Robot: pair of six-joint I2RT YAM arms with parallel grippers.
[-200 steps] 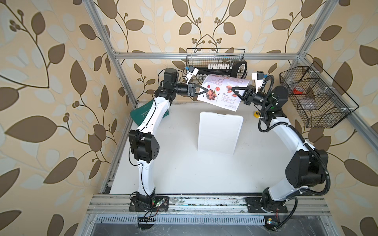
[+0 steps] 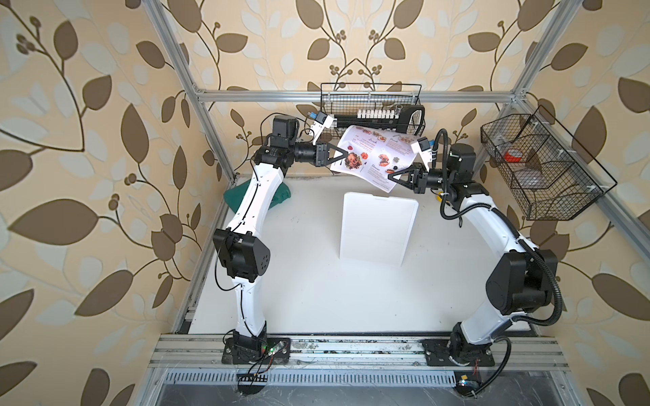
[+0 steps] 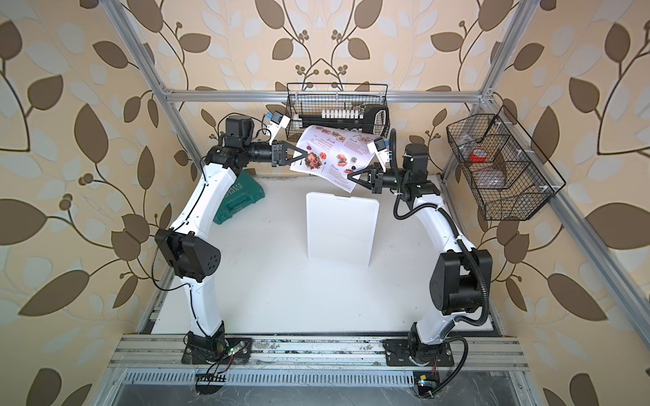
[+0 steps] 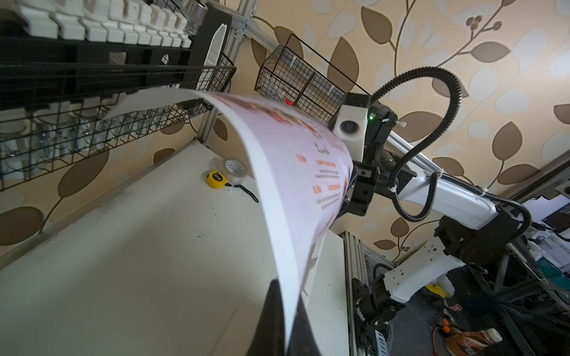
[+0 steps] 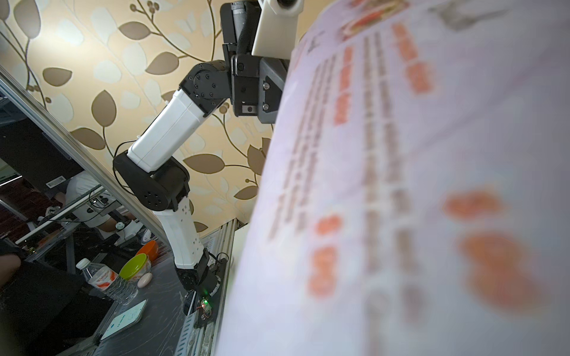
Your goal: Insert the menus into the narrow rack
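A printed menu sheet (image 2: 379, 152) with food pictures is held up in the air between both arms, curved and tilted. On its left edge my left gripper (image 2: 346, 156) is shut; in the left wrist view the sheet's edge (image 4: 286, 284) runs down between the blurred fingers. My right gripper (image 2: 390, 177) is shut on the sheet's lower right side. In the right wrist view the menu (image 5: 380, 195) fills most of the picture and hides those fingertips. A white upright rack (image 2: 377, 228) stands on the table below and in front of the sheet.
Behind the menu hangs a black wire basket (image 2: 327, 101) on the back rail. Another wire basket (image 2: 548, 169) is at the right. A green hard case (image 3: 239, 197) lies at the left back, a yellow tape measure (image 4: 217, 179) at the right back. The front table is otherwise bare.
The menu has tilted, its right side now lower. My right gripper has moved left and down with it; my left gripper has shifted slightly left.
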